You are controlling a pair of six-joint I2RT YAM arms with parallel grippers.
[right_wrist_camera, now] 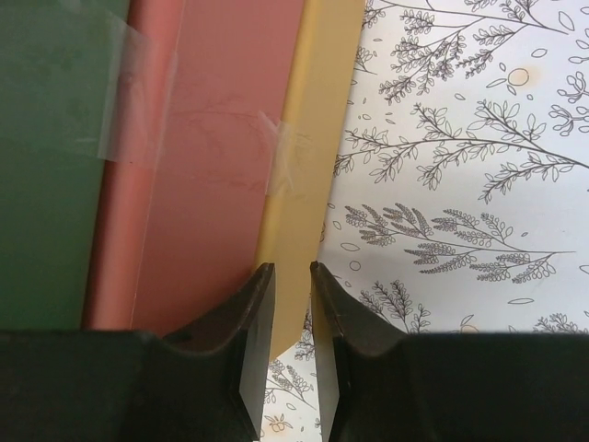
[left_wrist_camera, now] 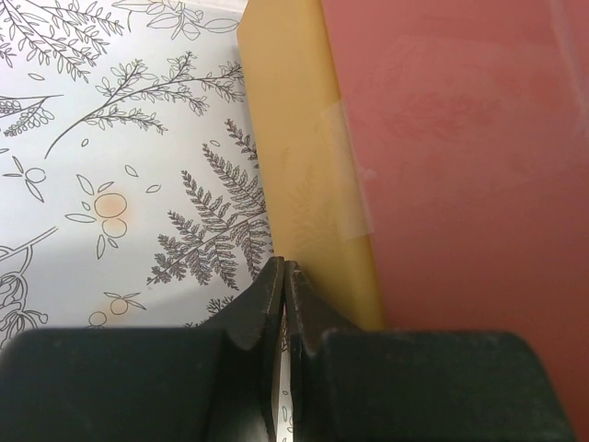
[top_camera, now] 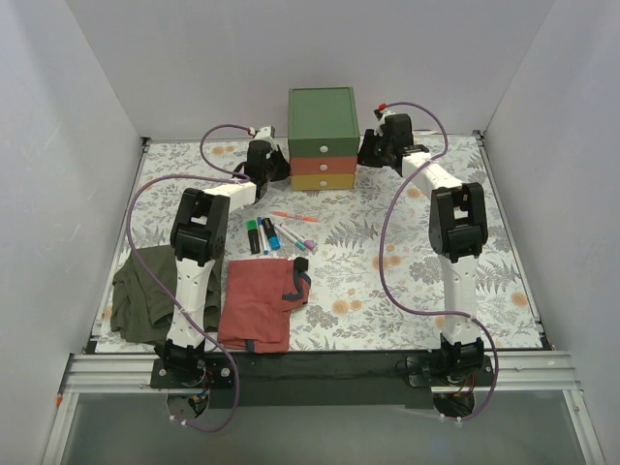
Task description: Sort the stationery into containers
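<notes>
A small cabinet of drawers stands at the back, its green top drawer (top_camera: 324, 121) over a red drawer (top_camera: 324, 166) and a yellow drawer (top_camera: 324, 182), each with a round knob, all closed. Against the cabinet's left side is my left gripper, shut, tips beside the yellow drawer. On the other side my right gripper is slightly open, nothing held, its tips close to the yellow drawer. In front lie a green marker (top_camera: 253, 237), a blue-ended black marker (top_camera: 270, 233), an orange pen (top_camera: 294, 216) and several thinner pens.
A folded red cloth (top_camera: 257, 300) and a dark green cloth (top_camera: 145, 295) lie at the front left. The patterned table (top_camera: 397, 281) is bare at the front right. A wall rises behind the cabinet.
</notes>
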